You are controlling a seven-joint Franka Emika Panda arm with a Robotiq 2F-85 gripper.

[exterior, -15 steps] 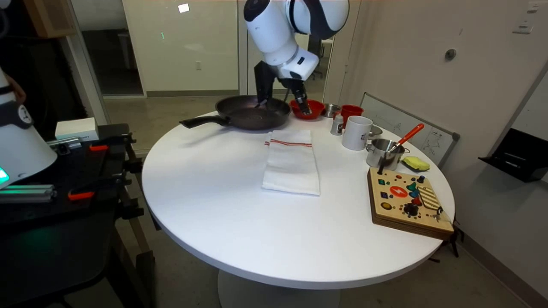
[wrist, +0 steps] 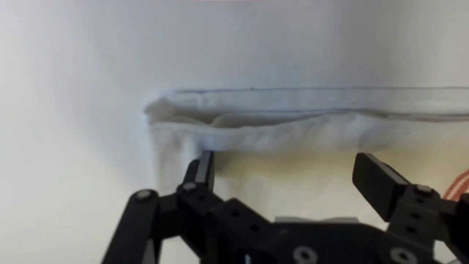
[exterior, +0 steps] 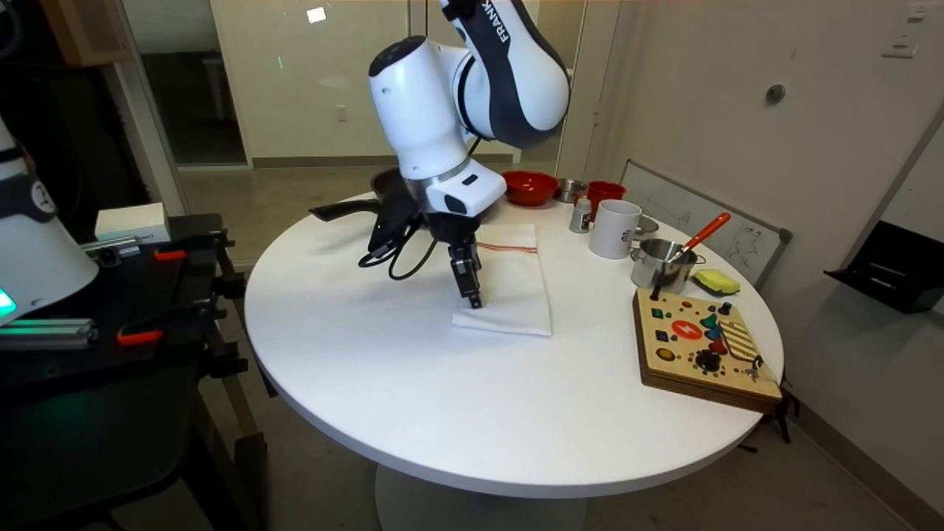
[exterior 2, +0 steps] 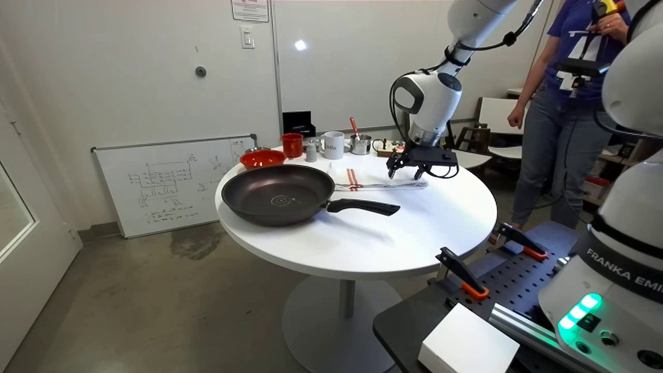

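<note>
A folded white towel [exterior: 513, 283] with red stripes lies flat on the round white table [exterior: 398, 389]. In the wrist view the towel's folded edge [wrist: 281, 127] runs across the middle, with its layers slightly apart near the corner. My gripper is open over the towel, its fingers spread wide. The left finger [wrist: 205, 169] is close to the edge near the corner; whether it touches the cloth I cannot tell. In exterior view 2 the gripper [exterior 2: 405, 175] stands low at the towel's right end.
A dark frying pan [exterior 2: 279, 192] stands behind the arm, its handle [exterior 2: 363, 205] reaching over the table. A red bowl [exterior: 529, 187], white mug [exterior: 614, 229], steel pot [exterior: 664, 264], yellow sponge [exterior: 715, 282] and wooden board [exterior: 706, 346] line the far and right side. The table's front is clear.
The arm has come down from near the pan and red bowl to the towel's near end. The towel looks unmoved in exterior view 1.
</note>
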